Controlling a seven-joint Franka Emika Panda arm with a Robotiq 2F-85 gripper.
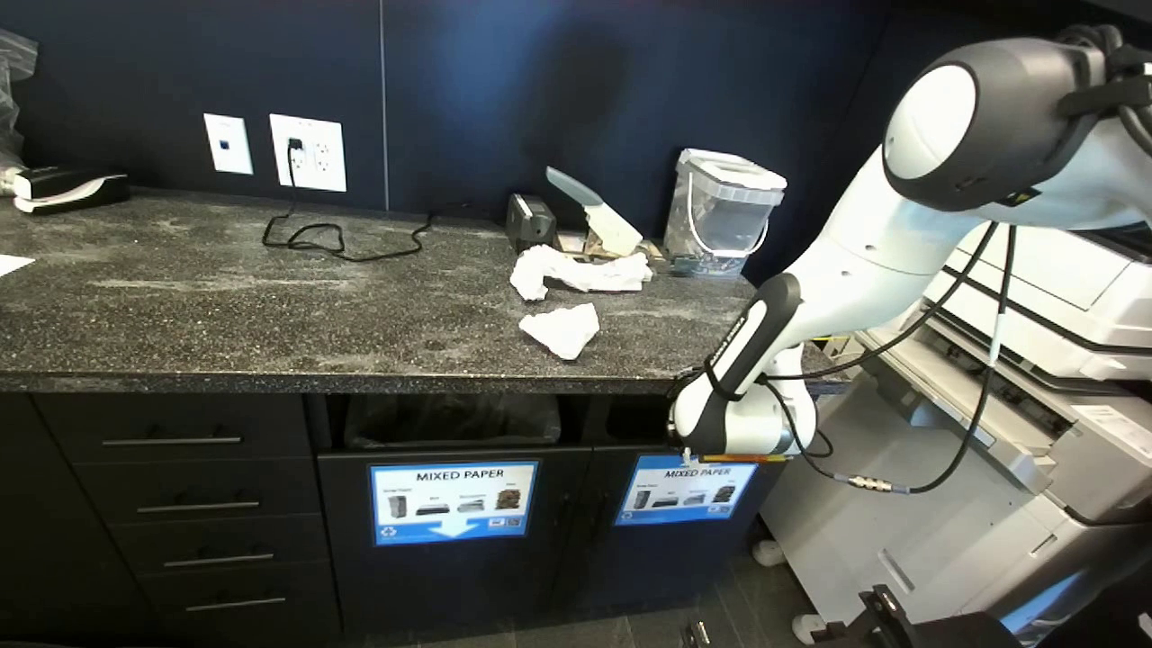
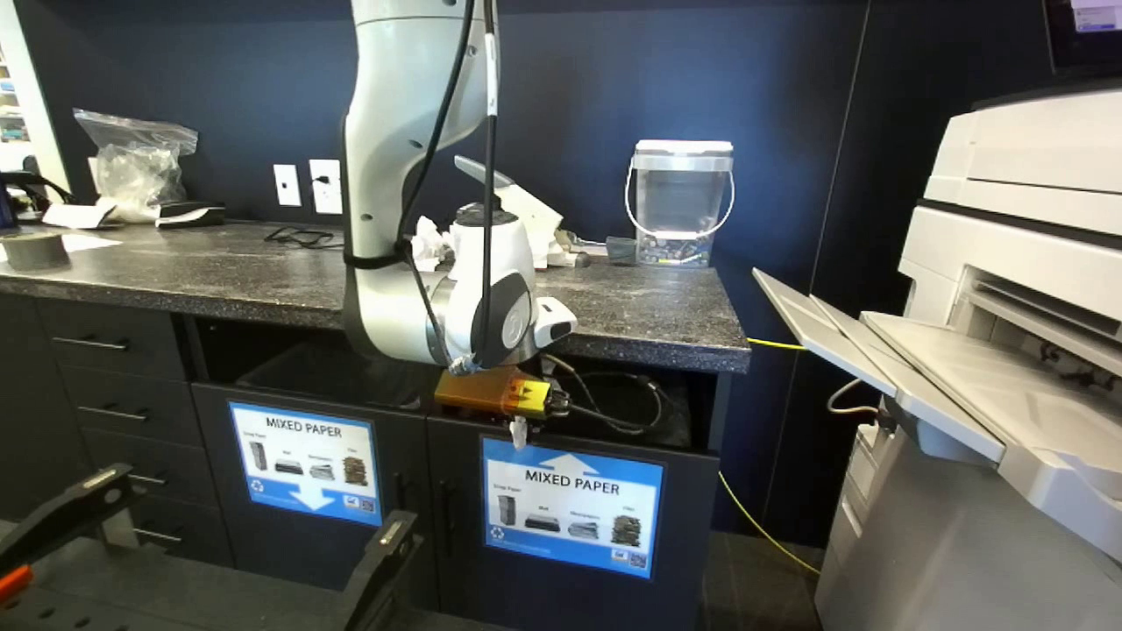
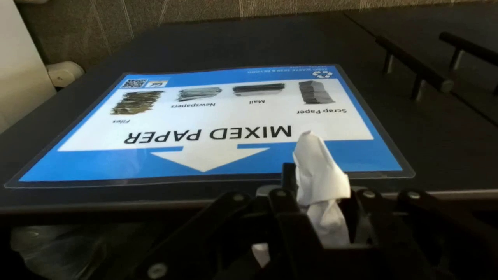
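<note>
A piece of crumpled white paper (image 3: pixel 322 175) is held in my gripper, which is shut on it; one end sticks out past the fingers in the wrist view. The exterior view from the front shows a bit of the same paper (image 2: pixel 518 432) hanging below the wrist. The wrist is beneath the counter edge, at the right-hand bin opening, above the right mixed paper sign (image 2: pixel 573 505). Two more crumpled white papers lie on the counter: a long one (image 1: pixel 589 272) and a smaller one (image 1: pixel 563 330). Most of the gripper is hidden in both exterior views.
The counter edge (image 1: pixel 486 383) overhangs the bin openings. To the left, a bin with a bag (image 1: pixel 454 419) sits behind the other mixed paper sign (image 1: pixel 454 502). A clear bucket (image 1: pixel 725 211) stands at the back, and a printer (image 2: pixel 1010 336) on the right. The left counter is largely clear.
</note>
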